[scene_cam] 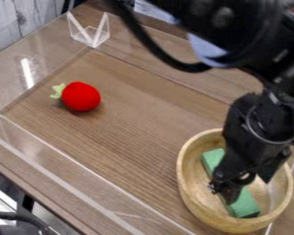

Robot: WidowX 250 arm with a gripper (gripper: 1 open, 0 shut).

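A tan wooden bowl (pixel 193 197) sits at the lower right of the table, with a green bar-shaped block (pixel 242 205) lying inside it. My black gripper (pixel 235 175) reaches down from the upper right into the bowl, its fingers open over the block and partly covering it. Whether the fingertips touch the block is hard to tell.
A red strawberry-like toy (pixel 81 96) with a green top lies on the left of the wooden table (pixel 113 161). A clear V-shaped acrylic piece (pixel 91 30) stands at the back left. The middle and lower left are clear.
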